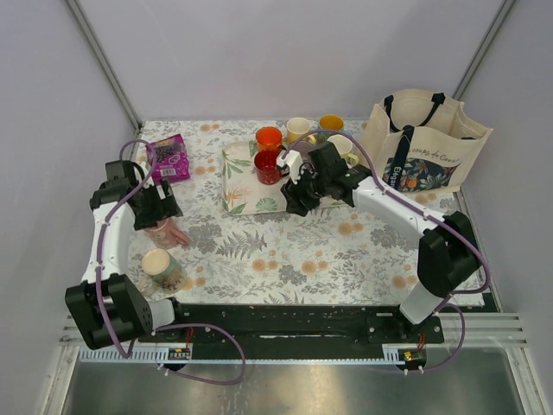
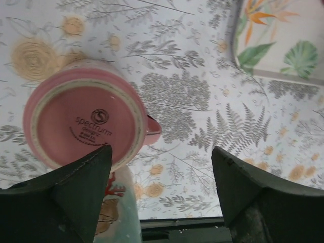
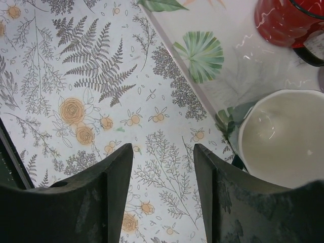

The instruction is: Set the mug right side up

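An upside-down pink mug (image 2: pixel 86 114) with a handle to its right fills the left of the left wrist view, its base up; below it a second mug (image 1: pixel 163 265) lies in cream and teal. My left gripper hangs open over the pink mug. My right gripper is open at the near edge of the tray, beside a white mug (image 3: pixel 281 136), with nothing between its fingers.
The tray (image 1: pixel 251 197) holds several mugs, including a red one (image 3: pixel 283 20). A purple packet (image 1: pixel 173 160) lies at back left, a tote bag (image 1: pixel 423 147) at back right. The front middle of the table is clear.
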